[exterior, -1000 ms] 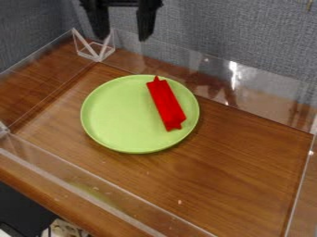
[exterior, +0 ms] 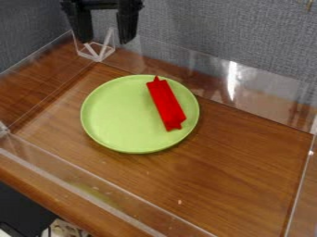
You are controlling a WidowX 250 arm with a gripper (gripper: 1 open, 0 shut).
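A green plate [exterior: 115,116] rests on the wooden table, a little left of centre. On its right part lies a red elongated block [exterior: 166,104], tilted along a diagonal. My black gripper [exterior: 106,30] hangs at the top left of the view, above and behind the plate, partly cut off by the frame's top. It is dark against the grey back wall, and nothing is between its fingers.
Clear panels border the table [exterior: 229,185], with a white bracket [exterior: 96,51] at the back left corner. The right and front parts of the table are bare.
My gripper has moved left along the back, toward the back left corner. The plate and red block have stayed where they were.
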